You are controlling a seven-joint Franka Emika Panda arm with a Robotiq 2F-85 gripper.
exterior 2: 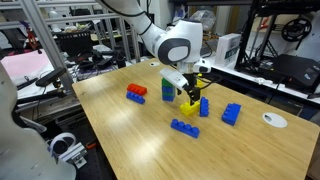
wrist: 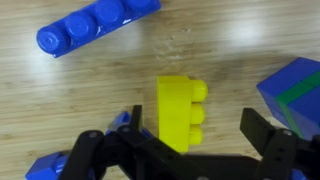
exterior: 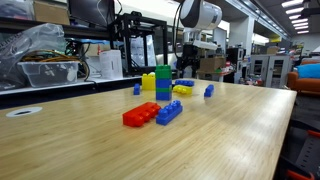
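My gripper stands open, its dark fingers spread left and right of a yellow brick (wrist: 174, 108). In the wrist view the brick lies on its side between the fingers, studs facing right, with no contact showing. From the second exterior view, the gripper (exterior 2: 192, 98) hangs just over that yellow brick (exterior 2: 189, 109) near the middle of the table. A stack of blue and green bricks (wrist: 296, 96) is close to the right finger. The first exterior view has the same stack (exterior: 163, 84) nearer the camera than the yellow brick (exterior: 182, 91).
Blue bricks (exterior 2: 185, 128) lie around the yellow one, and one (wrist: 48, 166) is close by the left finger. A red brick (exterior: 141, 114) and a blue brick (exterior: 169, 112) rest together in front of the stack in the first exterior view. Bare tabletop (exterior 2: 180, 165) spreads toward the front.
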